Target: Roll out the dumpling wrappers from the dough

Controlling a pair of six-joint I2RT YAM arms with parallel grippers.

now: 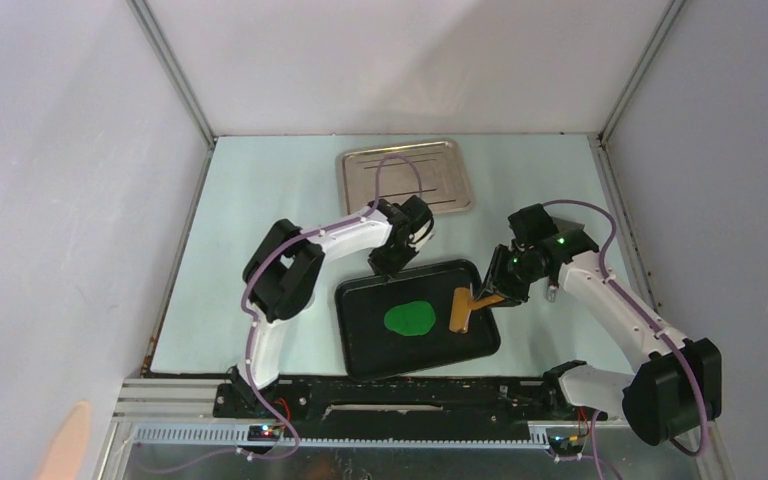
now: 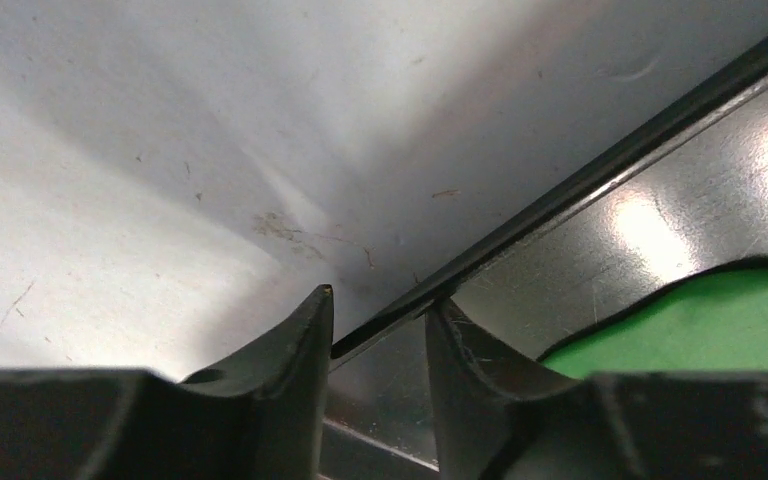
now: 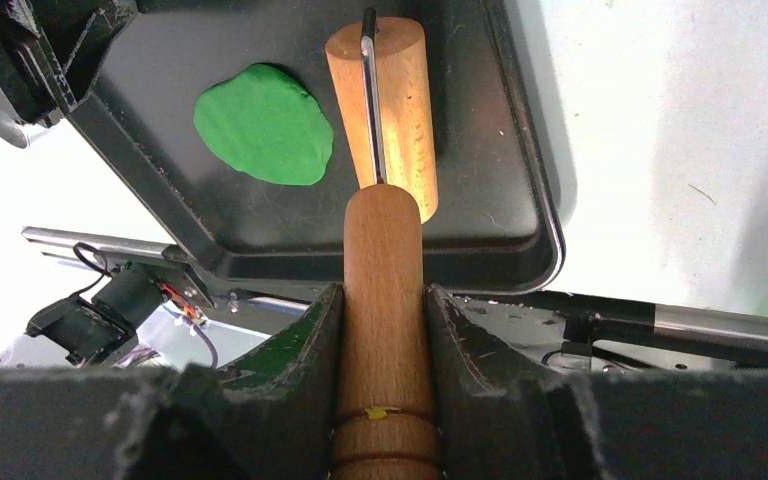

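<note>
A flattened green dough point(image 1: 409, 318) lies in the black tray point(image 1: 360, 340). In the right wrist view my right gripper is shut on the wooden handle of a rolling pin point(image 3: 380, 300), whose wooden roller point(image 3: 410, 120) is over the tray, right of the dough point(image 3: 260, 130). My left gripper point(image 1: 388, 270) is at the tray's back rim; in the left wrist view its fingertips, slightly apart, are at that black rim point(image 2: 580, 190). Whether they grip the rim is unclear.
A steel tray point(image 1: 440, 175) lies behind. A tool point(image 1: 551, 293) lies to the right, partly under the right arm. The table point(image 1: 270, 180) is clear at the back left.
</note>
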